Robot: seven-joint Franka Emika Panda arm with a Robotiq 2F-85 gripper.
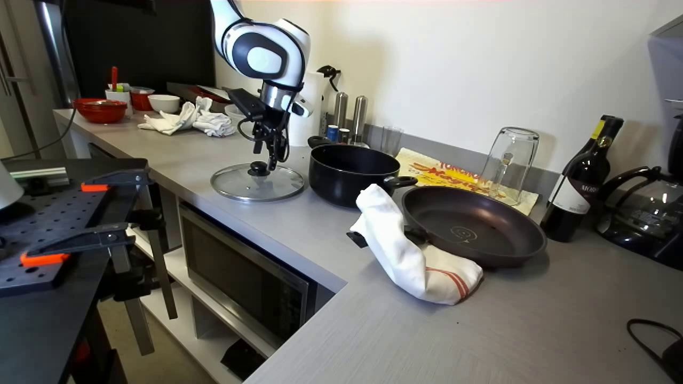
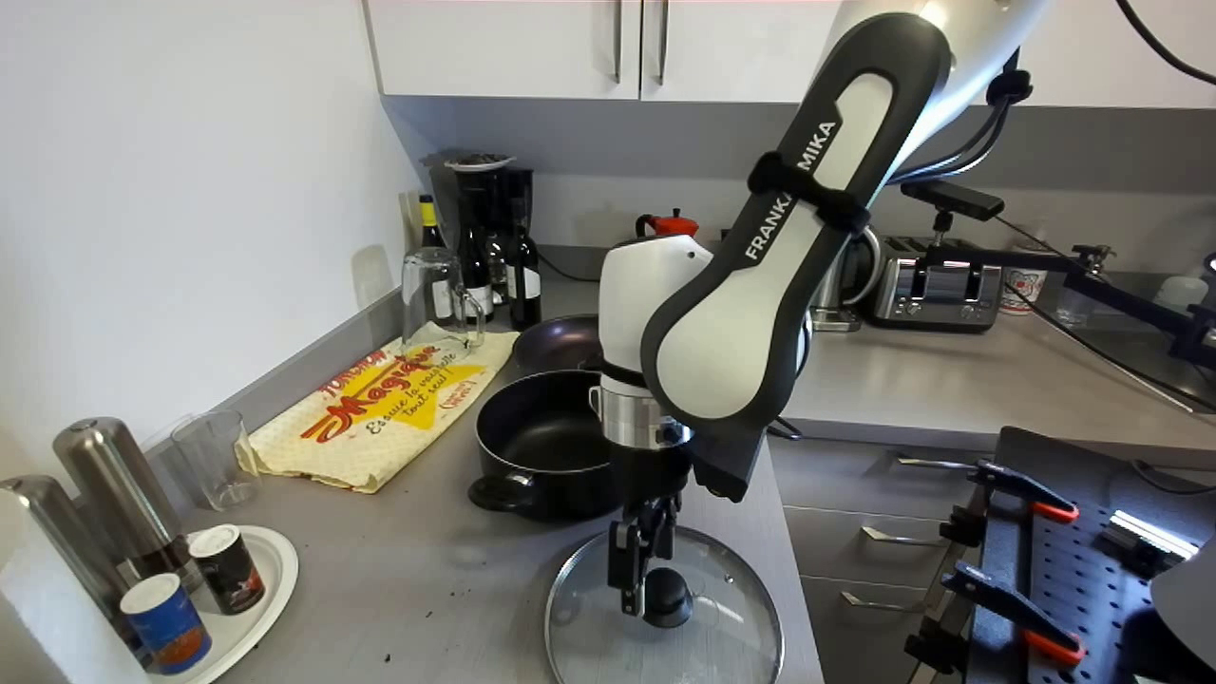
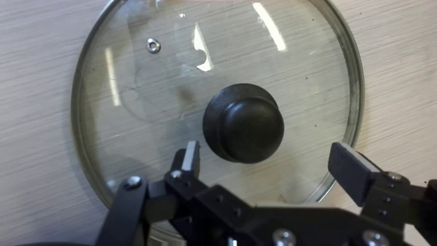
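Observation:
A round glass lid (image 1: 238, 185) with a metal rim lies flat on the counter, its black knob (image 3: 252, 129) upward. My gripper is open just over the lid, and its two fingers stand wide apart with nothing between them. In the wrist view the knob appears a little beyond the fingertips, between their left and right sides. From the second exterior view, one finger (image 2: 627, 570) hangs close beside the knob; whether it touches is unclear. Right beside the lid sits an uncovered black pot (image 1: 346, 182).
A dark frying pan (image 1: 477, 221) with a white cloth (image 1: 416, 262) over its handle sits past the pot. Against the wall are a glass mug (image 1: 512, 160) and a yellow towel (image 2: 376, 410). Bare counter lies left of the lid in the second exterior view.

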